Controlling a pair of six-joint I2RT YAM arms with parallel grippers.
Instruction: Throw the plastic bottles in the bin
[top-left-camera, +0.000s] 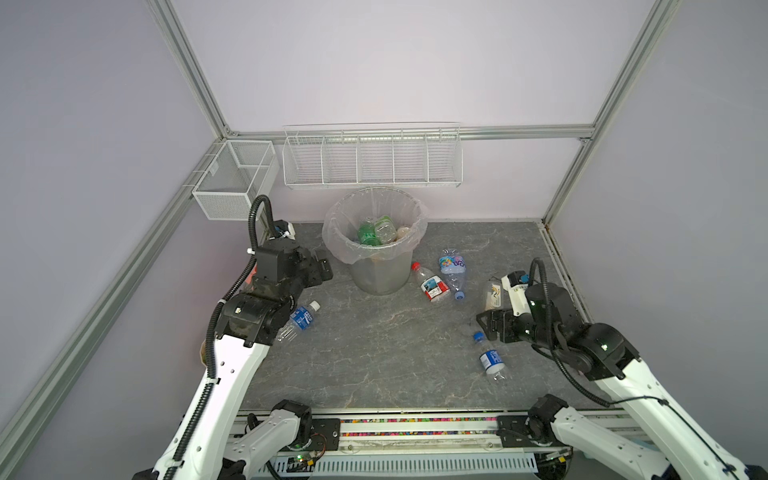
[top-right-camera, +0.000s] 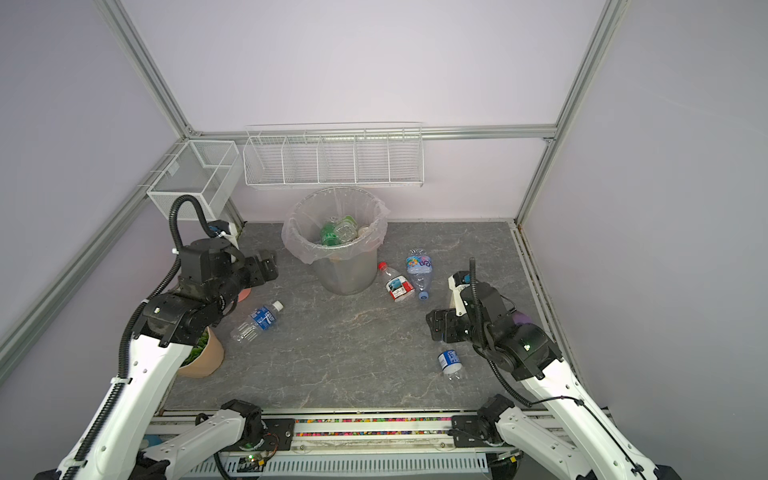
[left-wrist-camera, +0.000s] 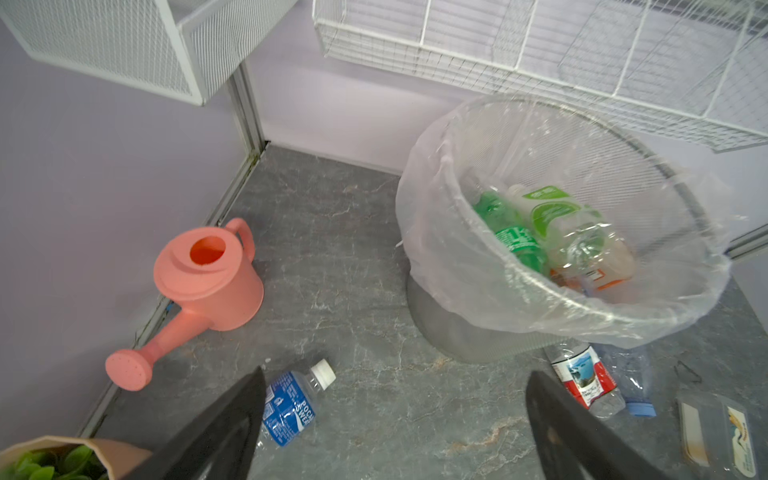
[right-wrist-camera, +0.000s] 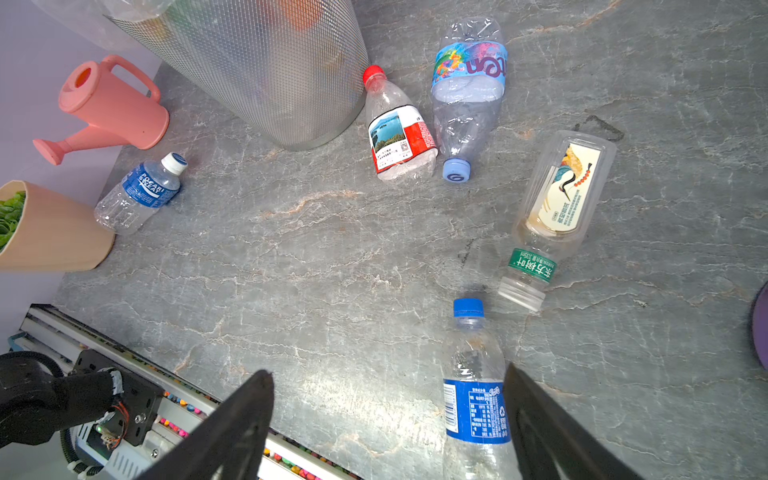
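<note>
A mesh bin (top-left-camera: 382, 273) with a clear liner stands at the back middle; green and clear bottles (left-wrist-camera: 512, 232) lie inside it. Left of it, a bottle with a blue label and white cap (left-wrist-camera: 288, 408) lies on the table. Right of the bin are a red-capped bottle (right-wrist-camera: 397, 132), a crumpled bottle with a colourful label (right-wrist-camera: 470, 88), a clear square bottle (right-wrist-camera: 560, 200) and a blue-capped bottle (right-wrist-camera: 476, 392). My left gripper (top-left-camera: 326, 266) hangs open and empty, left of the bin. Open and empty too, my right gripper (top-left-camera: 489, 324) is above the table near the blue-capped bottle.
A pink watering can (left-wrist-camera: 212, 276) and a potted plant (top-right-camera: 206, 356) stand along the left wall. Wire baskets (top-left-camera: 372, 158) hang on the back wall and a white one (top-left-camera: 237, 180) at the left corner. The table's middle (top-left-camera: 384, 344) is clear.
</note>
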